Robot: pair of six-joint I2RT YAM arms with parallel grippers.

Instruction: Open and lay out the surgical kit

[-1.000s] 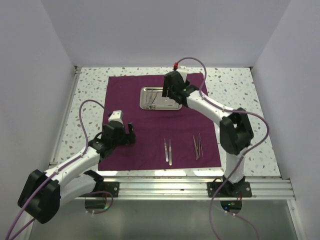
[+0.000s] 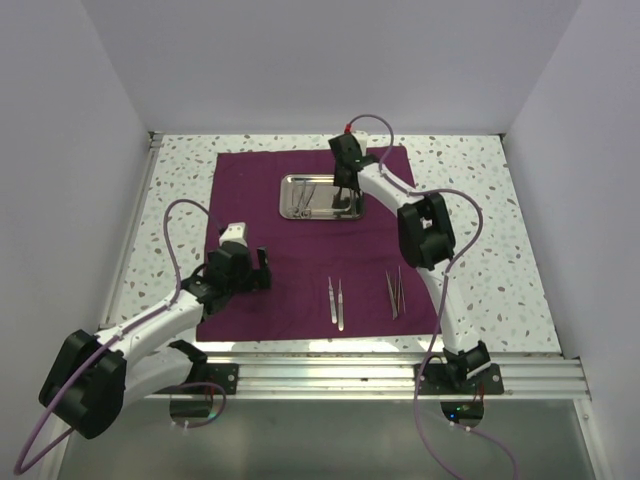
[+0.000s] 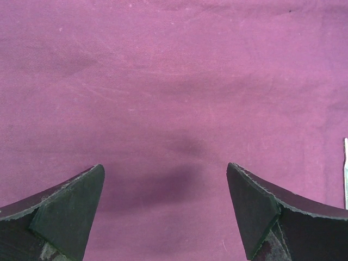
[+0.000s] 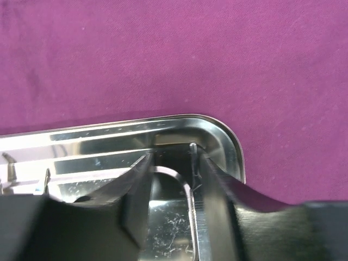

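Note:
My right gripper (image 2: 347,186) is over the right end of the steel tray (image 2: 321,216), its fingers part open and low around thin metal instruments (image 4: 191,217); whether any is gripped I cannot tell. More instruments lie at the tray's left (image 2: 300,200). On the purple cloth (image 2: 270,310), two scalpel-like instruments (image 2: 340,305) lie at front centre and slender tweezer-like ones (image 2: 392,295) at front right. My left gripper stands open above bare cloth at the left, nothing between its fingers.
The cloth lies on a speckled white table (image 2: 480,240) with walls at the sides and back. The cloth's middle and back left are clear.
My right arm has swung leftward and its gripper has settled at the tray's right end. The left arm has barely moved.

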